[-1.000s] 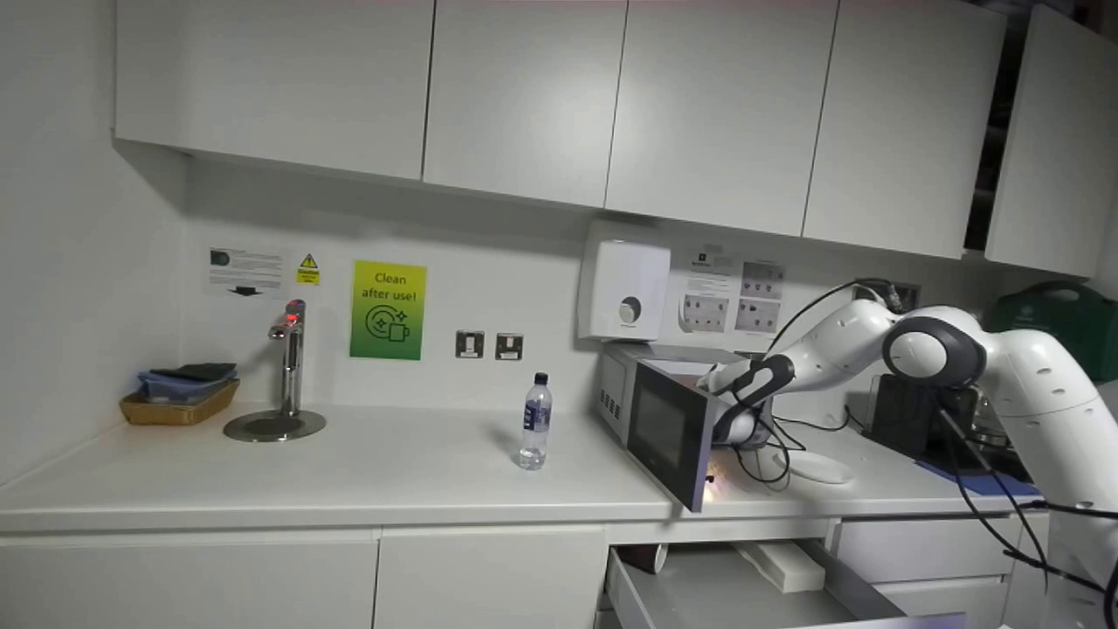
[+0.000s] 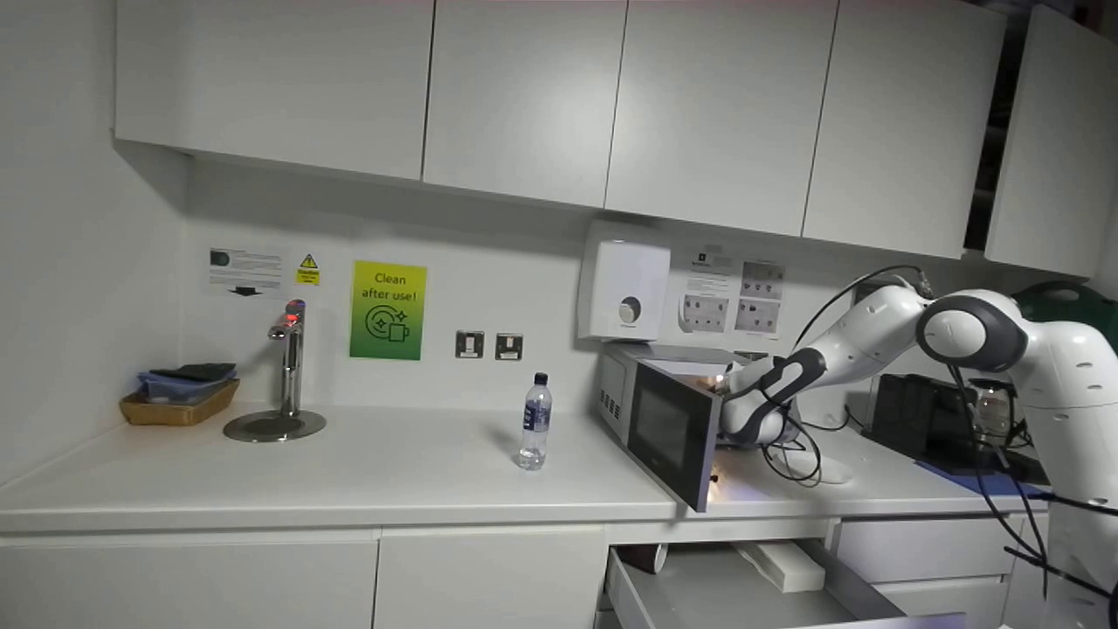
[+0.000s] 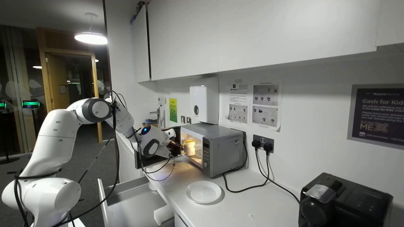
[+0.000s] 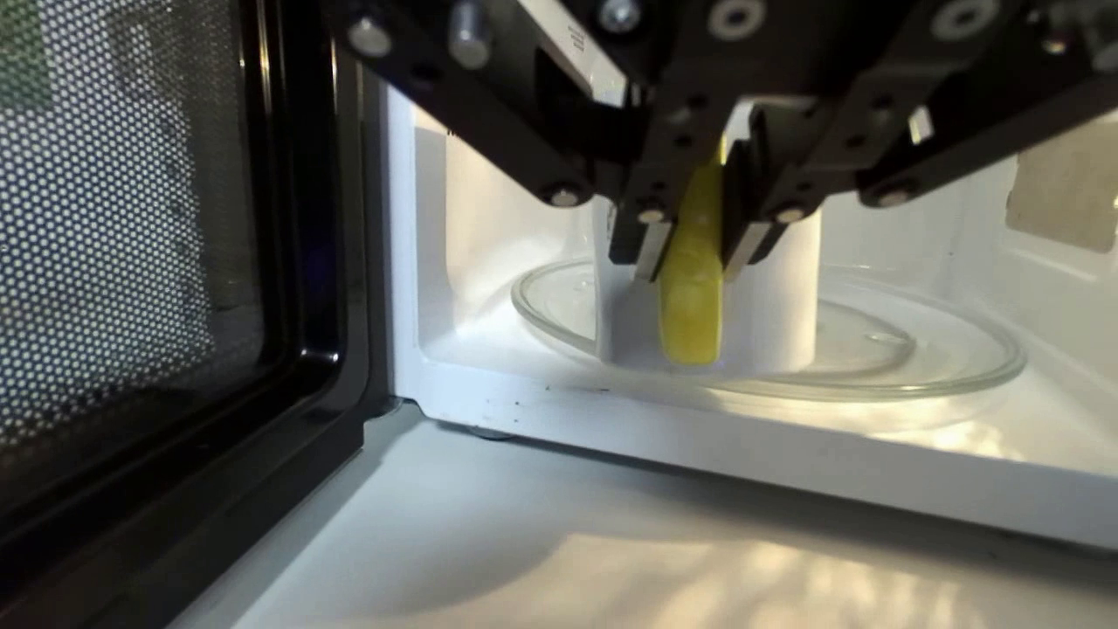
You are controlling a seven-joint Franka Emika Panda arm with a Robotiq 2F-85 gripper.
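A white mug (image 4: 773, 304) with a yellow handle (image 4: 692, 320) is just inside the open microwave (image 3: 224, 151). My gripper is shut on that handle, one finger on each side. The mug's base appears over the front part of the glass turntable (image 4: 933, 383); whether it touches the glass, I cannot tell. From the second exterior view, the lit mug (image 3: 190, 148) shows at the microwave's mouth with my gripper (image 3: 179, 147) at its handle side. In the first exterior view the microwave door (image 2: 671, 435) hides mug and fingers.
The open door (image 4: 304, 367) stands close on my left in the wrist view. A white plate (image 3: 203, 191) lies on the counter near the microwave. Below, a drawer (image 2: 713, 597) is pulled out. A water bottle (image 2: 535, 423) stands left of the microwave.
The arm has shifted to the right in the first exterior view, away from the microwave's interior. The door's free edge has also moved slightly right.
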